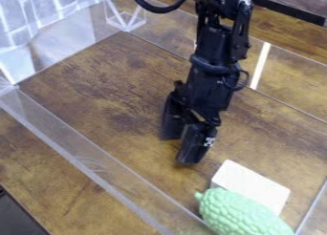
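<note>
The black robot arm reaches down from the top centre of the camera view, and its gripper [185,134] hangs low over the middle of the wooden floor of the work area [90,96]. The two dark fingers stand apart, open, close to the wood, with no object visible between them. To the lower right of the gripper lie a white block [255,181] and a green textured object [246,214] in front of it.
Clear plastic walls edge the wooden area on the left, back and right. A white strip [259,65] stands at the back right. A white cloth or curtain [38,19] is at the top left. The wood left of the gripper is clear.
</note>
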